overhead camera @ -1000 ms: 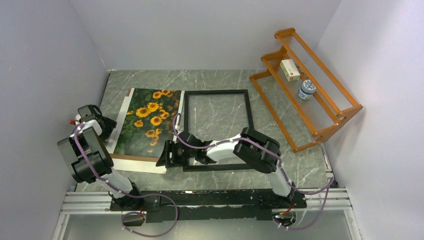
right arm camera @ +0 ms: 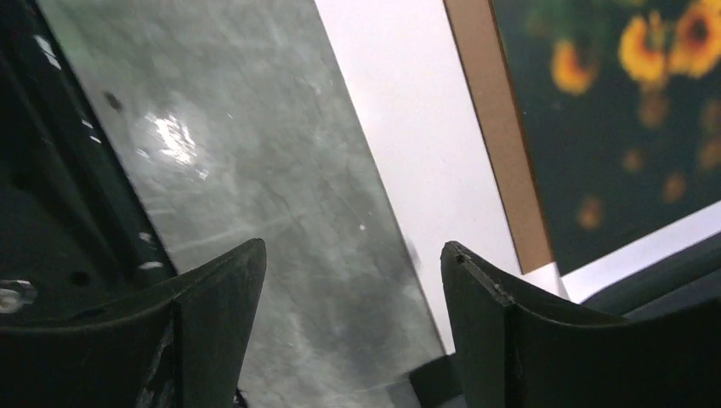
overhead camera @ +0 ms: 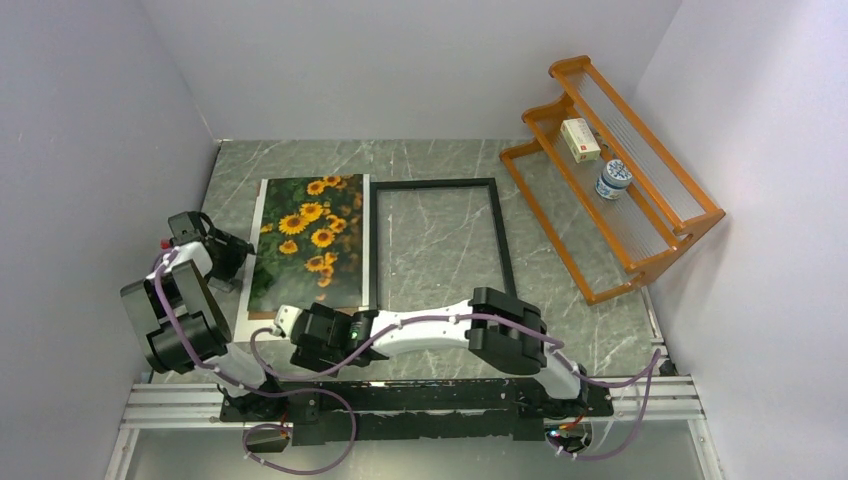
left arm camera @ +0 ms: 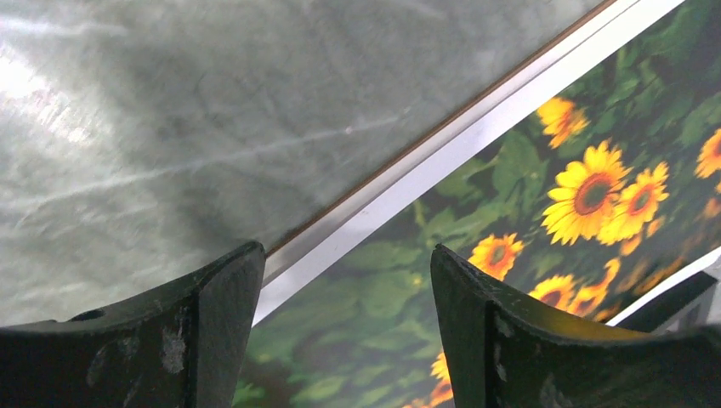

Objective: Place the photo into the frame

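The sunflower photo (overhead camera: 305,225) lies flat on the table, atop a white and brown backing that shows along its left and front edges. Immediately to its right is the empty black frame (overhead camera: 435,184); my right arm covers its front part. At the photo's left edge is my left gripper, its fingers parted above that edge with nothing held. My right gripper stands open at the photo's front edge, over the white strip (right arm camera: 417,119) and bare table, nothing between its fingers. Whether either gripper touches the backing cannot be told.
A wooden shelf (overhead camera: 585,200) with a small box (overhead camera: 580,140) and a blue-and-white jar (overhead camera: 614,179) stands at the right. Grey walls enclose the back and sides. Bare table shows inside the frame and behind the photo.
The photo with its backing has turned, its front end swinging right, and lies straighter beside the frame. My left gripper has shifted right. My right gripper has moved left and toward the front edge.
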